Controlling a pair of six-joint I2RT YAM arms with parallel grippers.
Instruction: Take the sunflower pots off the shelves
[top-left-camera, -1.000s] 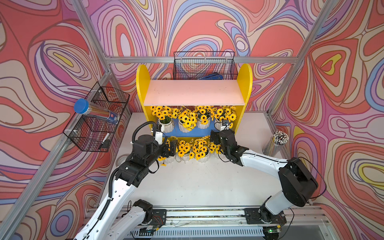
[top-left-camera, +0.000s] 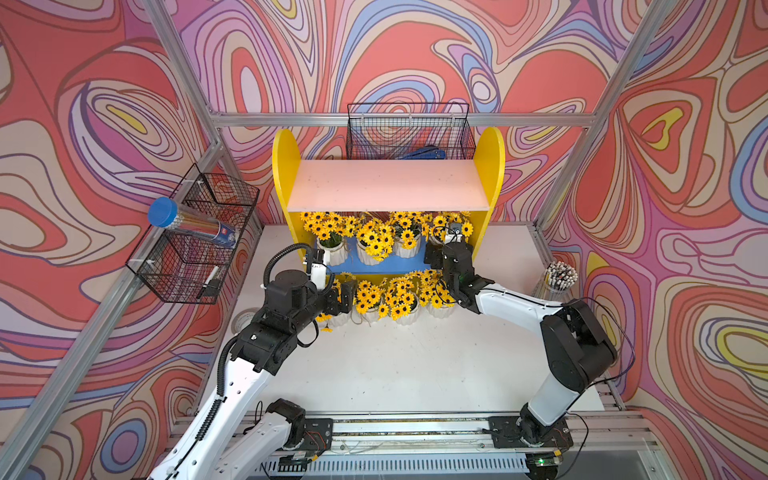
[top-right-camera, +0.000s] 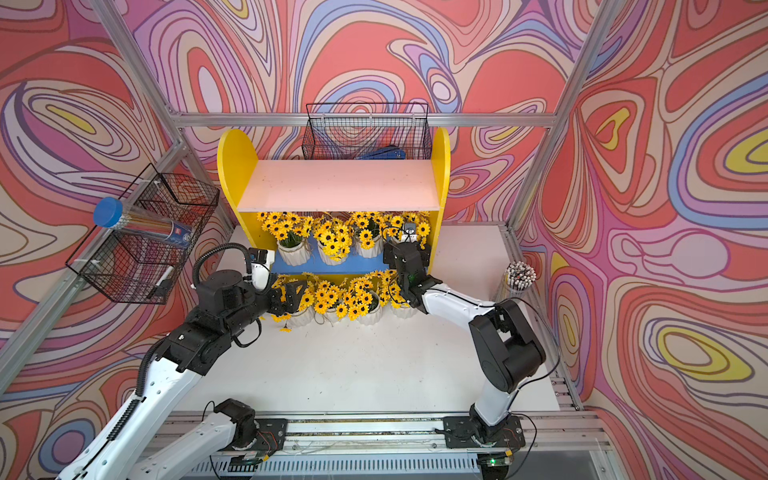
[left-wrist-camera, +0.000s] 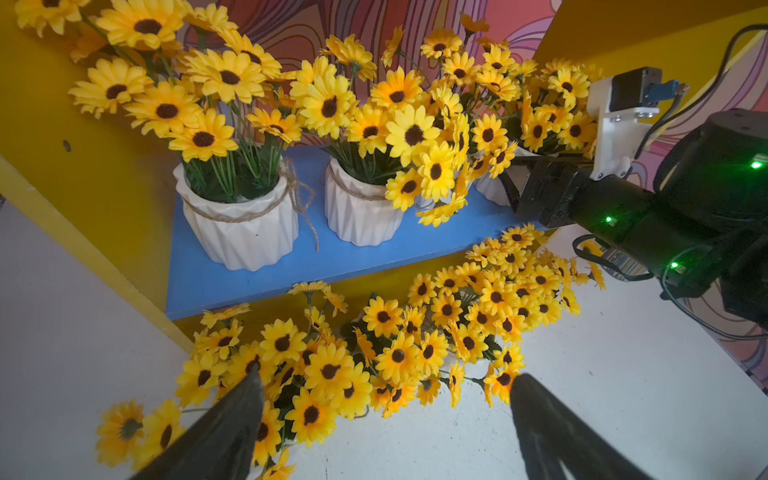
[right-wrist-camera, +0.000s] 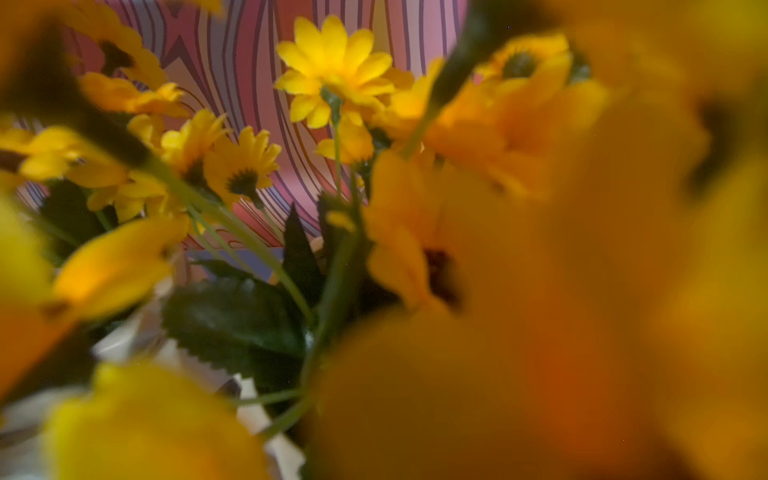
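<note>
Several white pots of yellow sunflowers stand on the blue shelf (top-left-camera: 384, 266), among them a leftmost pot (left-wrist-camera: 240, 224) and a neighbouring pot (left-wrist-camera: 360, 209). Below, another row of sunflower pots (top-left-camera: 406, 314) stands at table level. My left gripper is open and empty above the lower row's left end. At the blue shelf's right end, my right gripper reaches open to the rightmost pot (left-wrist-camera: 494, 188), whose body it partly covers. Blooms and leaves (right-wrist-camera: 240, 320) fill the right wrist view, hiding that gripper's fingers; whether they touch the pot cannot be told.
A pink top board (top-left-camera: 388, 184) roofs the blue shelf between yellow side panels (top-left-camera: 489, 172). The white table (top-left-camera: 400, 368) is bare in front. A wire basket (top-left-camera: 192, 240) with a blue-lidded tube hangs left; a holder of sticks (top-left-camera: 560, 280) stands right.
My right gripper has moved forward and slightly right, in toward the rightmost pot on the blue shelf. The left arm and the pots look unmoved.
</note>
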